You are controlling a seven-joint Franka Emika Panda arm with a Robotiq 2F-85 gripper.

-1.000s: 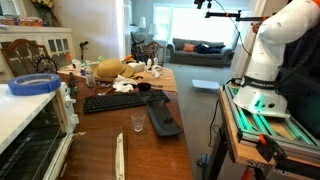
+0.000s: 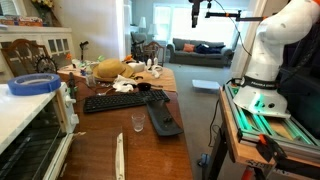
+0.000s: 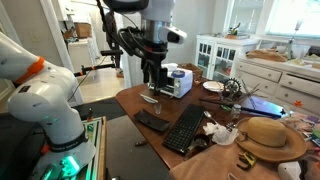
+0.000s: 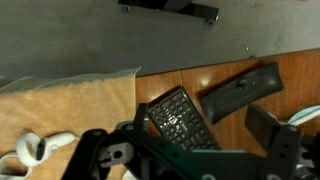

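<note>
My gripper stands open above the table, nothing between its fingers; in exterior view 2 the gripper (image 3: pixel 155 78) hangs in front of the white toaster oven. Below it in the wrist view lie a black keyboard (image 4: pixel 182 122) and, to its right, a long black tray-like object (image 4: pixel 240 92). Exterior view 1 shows the keyboard (image 2: pixel 115 101), the black object (image 2: pixel 162 118) and a clear glass (image 2: pixel 138 122) beside it. A tan hat (image 3: pixel 268 133) rests farther along the table in exterior view 2.
White objects (image 4: pixel 38 150) sit on a brown sheet (image 4: pixel 70 112). A blue roll of tape (image 2: pixel 34 84) lies on a white appliance at the left. A long pale strip (image 2: pixel 120 157) lies near the front. The wooden table (image 2: pixel 90 140) has bare room there.
My gripper has come lower into exterior view 1 at the top, where only a bit of the arm's end showed before. The table objects look unmoved.
</note>
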